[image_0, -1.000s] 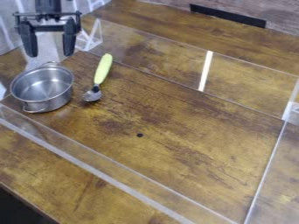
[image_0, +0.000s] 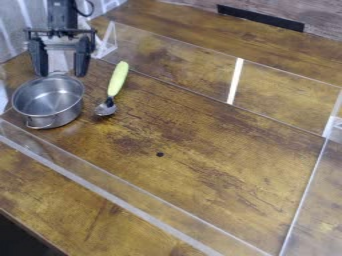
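A steel pot (image_0: 50, 105) sits at the left of the wooden work area. Just right of it lies a spoon with a pale green-yellow handle (image_0: 118, 79) and a metal head (image_0: 106, 107). Above the pot, at the upper left, my gripper (image_0: 58, 70) hangs with its fingers spread, open, with nothing seen between them.
Clear walls and strips edge the wooden surface (image_0: 214, 150) on several sides. A short white strip (image_0: 235, 81) lies toward the back right. The middle and right of the board are clear. A dark slot (image_0: 259, 20) shows at the back.
My gripper stands a little right of and lower than where it was about a second ago, nearer the pot. The pot and spoon have not visibly moved.
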